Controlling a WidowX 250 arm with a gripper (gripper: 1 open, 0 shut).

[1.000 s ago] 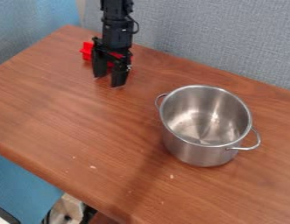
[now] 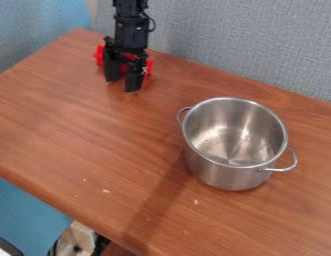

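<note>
My black gripper (image 2: 122,78) is low over the back-left part of the wooden table, its fingers open around or just in front of a red object (image 2: 101,56). The red object is partly hidden behind the fingers, so its shape is unclear, and I cannot tell whether they touch it. A steel pot (image 2: 235,142) with two side handles stands upright on the right half of the table, apart from the gripper, with nothing visible inside.
The table (image 2: 88,150) is bare across its left and front. Its back edge meets a grey textured wall (image 2: 248,40). A blue surface lies beyond the left edge, with some dark gear at the bottom left.
My gripper has shifted slightly left and up in the view, over the red object. The pot has not moved.
</note>
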